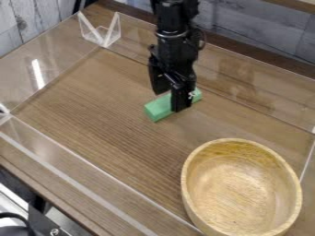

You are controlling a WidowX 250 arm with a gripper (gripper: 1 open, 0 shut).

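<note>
The black robot arm reaches down from the top centre, its gripper [174,88] open above a light green, elongated object [159,111] that lies diagonally on the wooden table [87,129]. The gripper's fingers hang over the object's upper-right part and hide some of it; whether they touch it I cannot tell.
A large pale yellow bowl [240,207] sits at the lower right. A clear plastic V-shaped item [101,29] stands at the upper left. The left and centre-front of the table are clear; its edge runs along the left.
</note>
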